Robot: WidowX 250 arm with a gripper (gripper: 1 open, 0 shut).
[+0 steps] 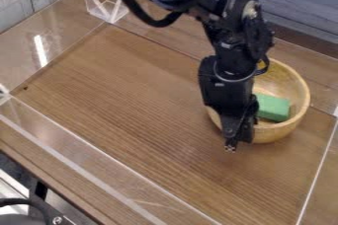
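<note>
My black gripper [227, 134] reaches down from the top over the left rim of a round yellow-tan bowl [294, 89] at the right of the table. Its fingertips are at the bowl's near-left side and look shut, though the dark arm hides what is between them. A green block [272, 109] lies inside the bowl, to the right of the gripper; part of the bowl is hidden behind the arm.
A clear plastic stand [106, 4] stands at the back left. The middle and left of the wooden table are clear. A dark coiled hose or cable lies off the table at the lower left.
</note>
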